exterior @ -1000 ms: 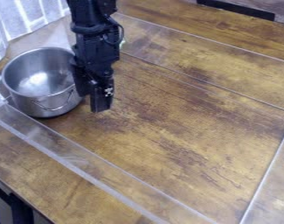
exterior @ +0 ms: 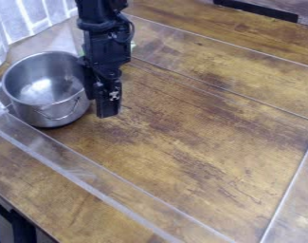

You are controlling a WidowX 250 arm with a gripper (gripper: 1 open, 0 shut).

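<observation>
A metal pot (exterior: pixel 40 89) sits on the wooden table (exterior: pixel 201 142) at the left of the view. My black gripper (exterior: pixel 104 104) hangs low at the pot's right side, close to its rim. Its fingertips are dark and overlap each other in this view, so whether they are open or shut, and whether anything is between them, I cannot tell.
Clear plastic strips or edges run across the table at the lower left, back and right. A white curtain-like material (exterior: pixel 24 19) is at the top left. A small light object is partly hidden behind the arm. The middle and right of the table are otherwise bare.
My gripper has shifted very slightly and turned a little beside the pot. The pot looks unmoved.
</observation>
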